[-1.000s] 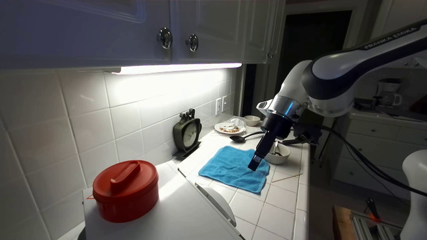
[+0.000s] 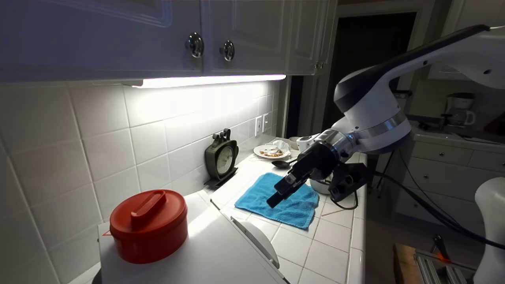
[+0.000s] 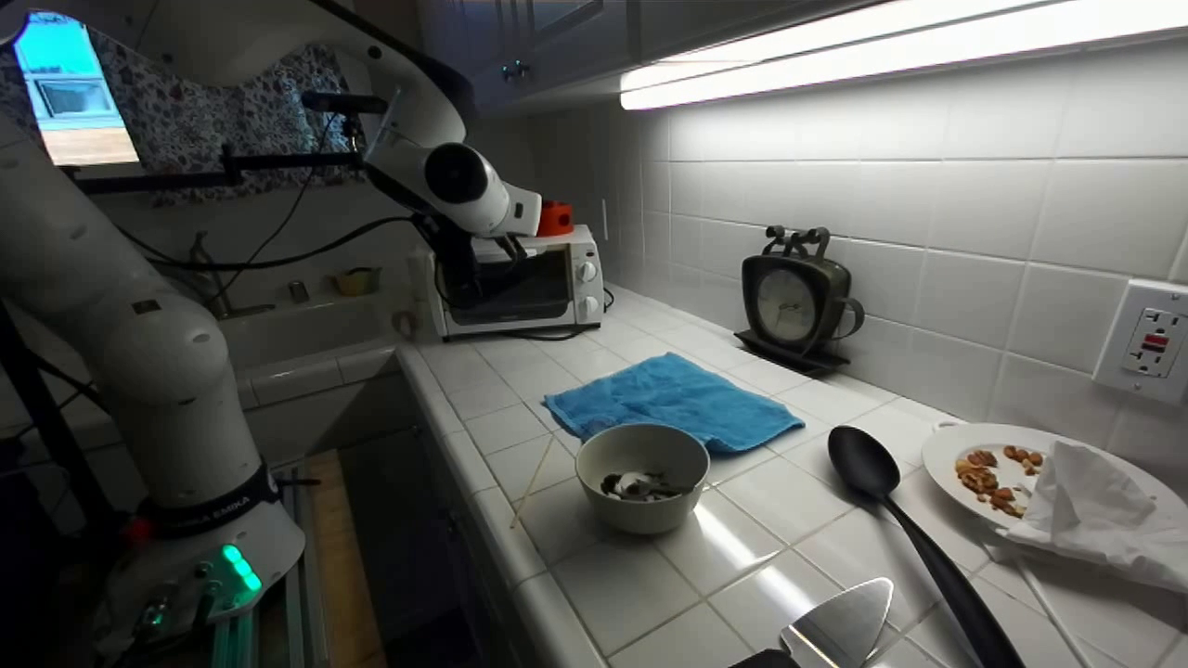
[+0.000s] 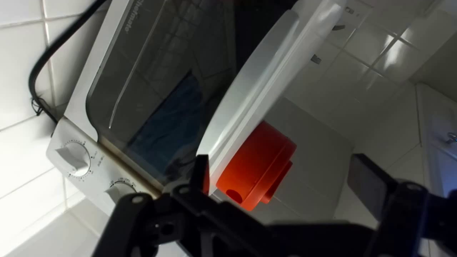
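Note:
My gripper is open, its two black fingers spread wide with nothing between them. In exterior view 1 the gripper (image 2: 278, 195) hangs over the counter, in front of the blue towel as seen from there. Facing it in the wrist view is the toaster oven (image 4: 165, 81), its glass door shut and its white handle crossing the frame. A red lidded pot (image 2: 149, 227) rests on top of the oven; the wrist view shows this red pot (image 4: 257, 165) beyond the fingertips, apart from them.
The blue towel (image 3: 679, 403) lies flat on the tiles. Near it stand a bowl (image 3: 642, 479) with utensils, a black spoon (image 3: 863, 462), a plate (image 3: 947, 451) with food and a napkin, and a clock (image 3: 793, 301) by the wall. Overhead cabinets (image 2: 255, 38) hang low.
My arm has swung from above the towel's right part toward the oven side and tilted to a flatter angle. The forearm is lower and now covers the bowl. The pot and towel have stayed put.

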